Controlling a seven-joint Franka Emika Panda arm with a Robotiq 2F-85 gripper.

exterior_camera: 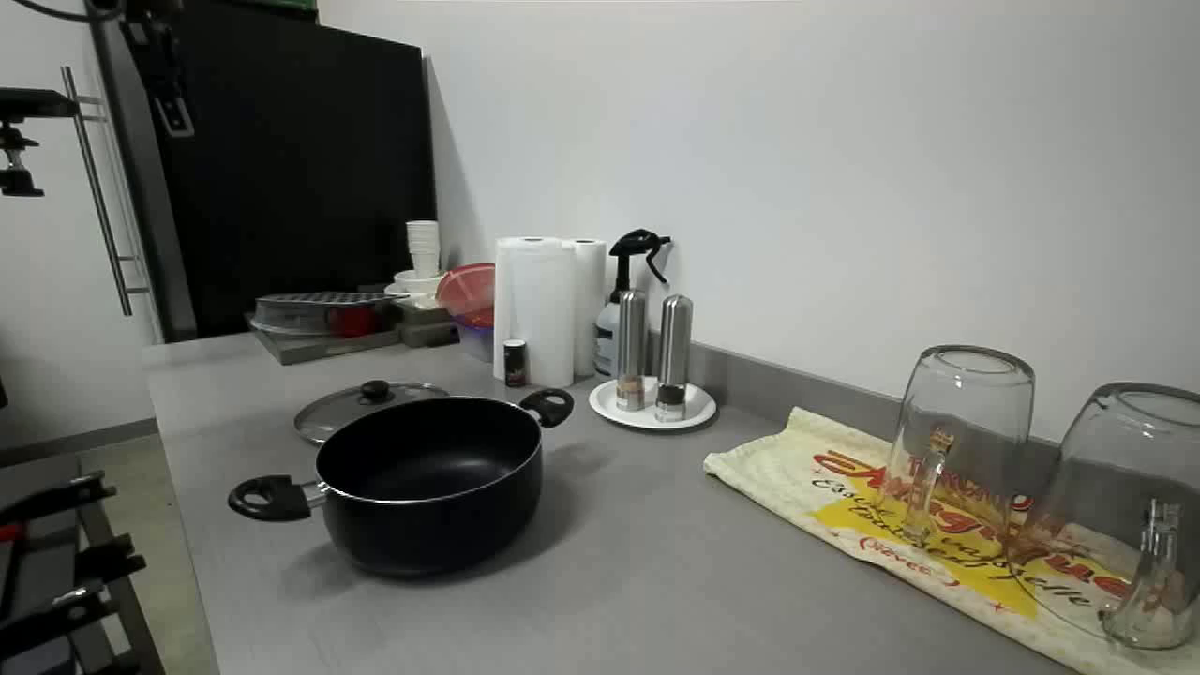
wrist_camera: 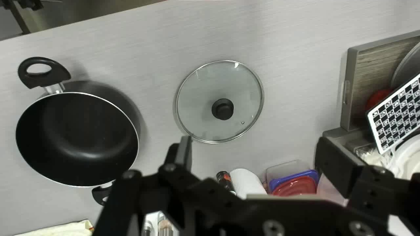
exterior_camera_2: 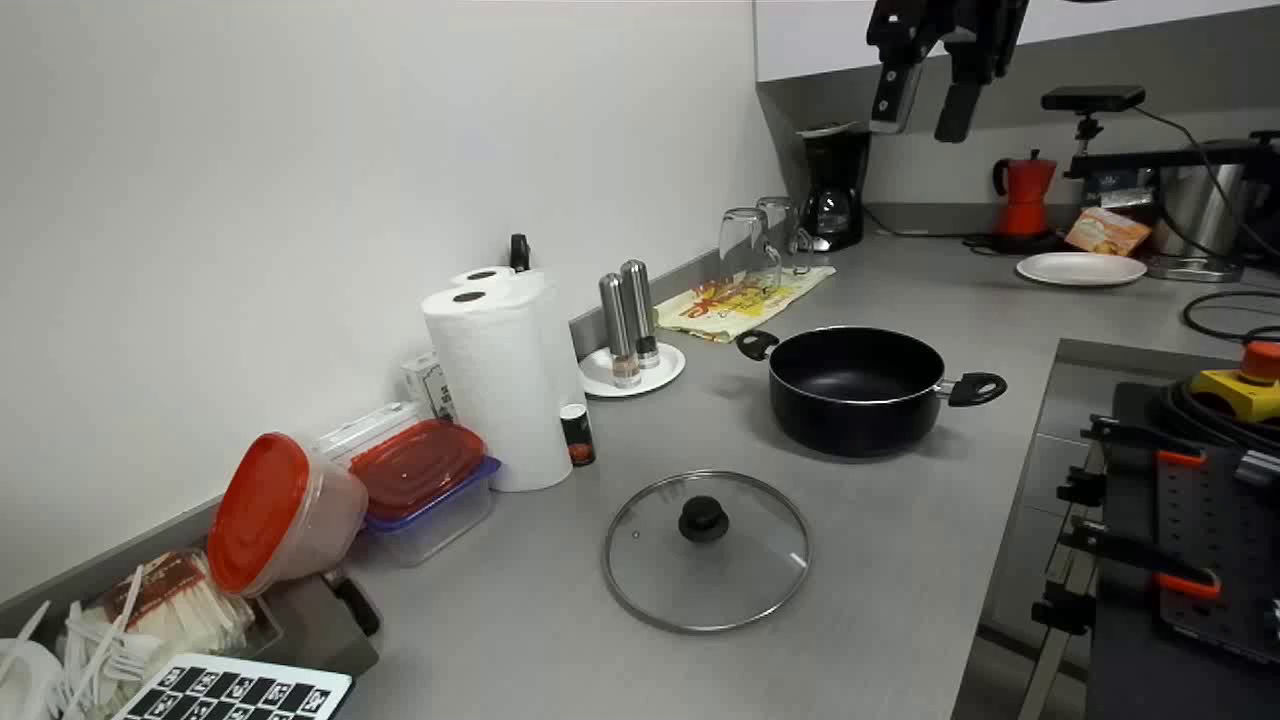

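A black two-handled pot (exterior_camera: 433, 517) stands uncovered on the grey counter, and no contents show inside. Its likely cover, a glass lid (exterior_camera_2: 705, 588) with a black knob (wrist_camera: 222, 108), lies flat on the counter beside the pot, knob up. High above the counter hangs my gripper (exterior_camera_2: 924, 120), its two fingers spread wide with nothing between them. From the wrist view the lid (wrist_camera: 204, 86) sits ahead of the open fingers, and the pot (wrist_camera: 78, 137) is off to the left. Nothing is touched by the gripper.
Paper towel rolls (exterior_camera_2: 498, 384), a small dark shaker (exterior_camera_2: 577, 434) and two mills on a white plate (exterior_camera_2: 666, 367) line the wall. Glass jugs (exterior_camera: 956, 439) rest upside down on a cloth (exterior_camera: 810, 467). Plastic containers (exterior_camera_2: 438, 528) crowd one end. Counter around the lid is clear.
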